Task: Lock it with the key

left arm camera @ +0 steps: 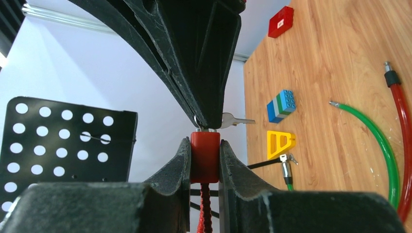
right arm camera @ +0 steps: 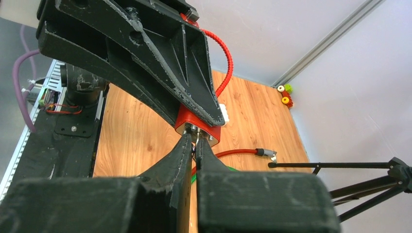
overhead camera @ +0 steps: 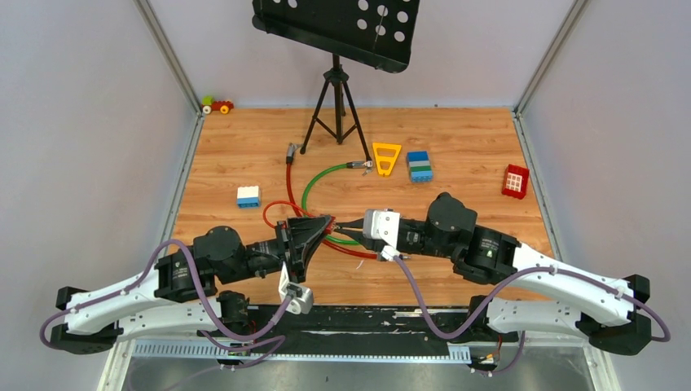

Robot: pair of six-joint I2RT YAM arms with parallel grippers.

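In the left wrist view the small red lock body (left arm camera: 205, 158) is pinched between the fingers of my left gripper. Its braided red cable (right arm camera: 224, 51) loops away in the right wrist view. At the lock's keyhole face, the fingertips of my right gripper are closed on the thin metal key, which is mostly hidden by them. Behind those fingers a second flat key (left arm camera: 235, 120) sticks out sideways, beside part of a ring. In the top view both grippers meet above the table's middle; how far the key is turned cannot be told.
Below the grippers lie a red hose (overhead camera: 289, 183) and a green hose (overhead camera: 326, 173). A music stand (overhead camera: 338, 98), a yellow triangle (overhead camera: 386, 159) and toy blocks (overhead camera: 420, 166) stand farther back. The right part of the table is mostly bare.
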